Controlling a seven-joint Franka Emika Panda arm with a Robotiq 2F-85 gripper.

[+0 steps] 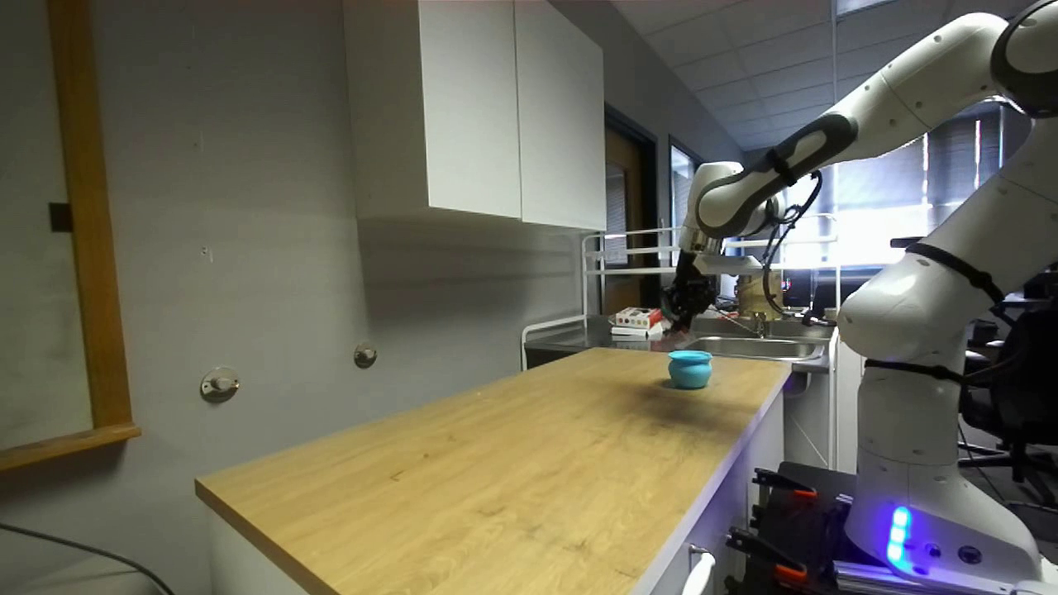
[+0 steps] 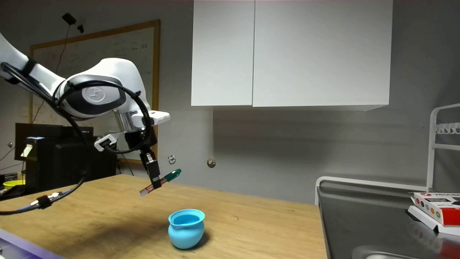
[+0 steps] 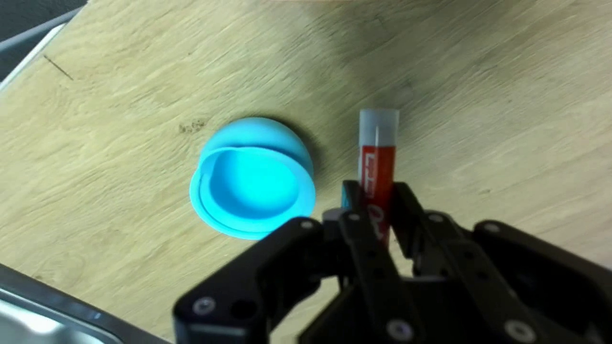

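A marker with a red label, a clear end and a green end is pinched in my gripper, which is shut on it above the tabletop. In exterior view 2 it lies tilted, green end higher. From the wrist view, the red part of the marker sticks out past the fingertips. A light blue pot stands upright on the wooden counter, its mouth uncovered. The same pot appears left of the marker in the wrist view, apart from it. The gripper hangs above the pot's level in exterior view 1.
The wooden counter is otherwise bare. Beyond its far end lie a metal sink and a red and white box. White cabinets hang on the wall above.
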